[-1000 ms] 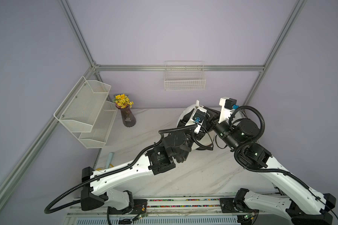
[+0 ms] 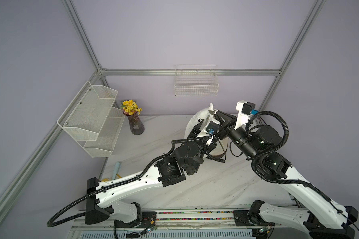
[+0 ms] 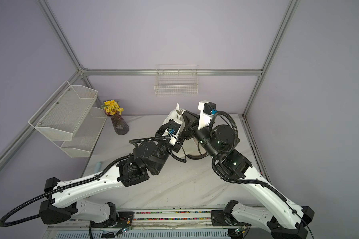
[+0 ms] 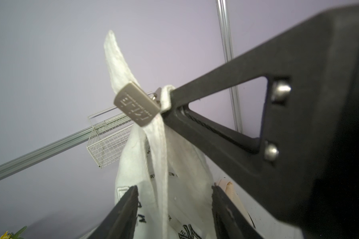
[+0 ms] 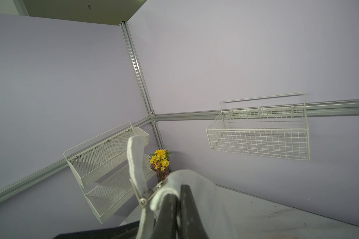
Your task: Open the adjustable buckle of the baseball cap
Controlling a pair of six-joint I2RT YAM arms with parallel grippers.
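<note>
The white cap hangs raised at the centre, largely behind both wrists in the top views. Its strap end sticks up through the metal buckle, just left of my right gripper's tip. My right gripper is shut on the white strap loop beside that buckle. My left gripper stands open lower down, its fingertips either side of the cap's hanging strap and fabric, below the buckle.
A vase of yellow flowers stands at the back left, near a white mesh shelf. A wire basket hangs on the back wall. The front of the table is clear except for a light-blue object at the left.
Over the last second my right wrist rose and moved slightly right. My left wrist shifted a little in the last second.
</note>
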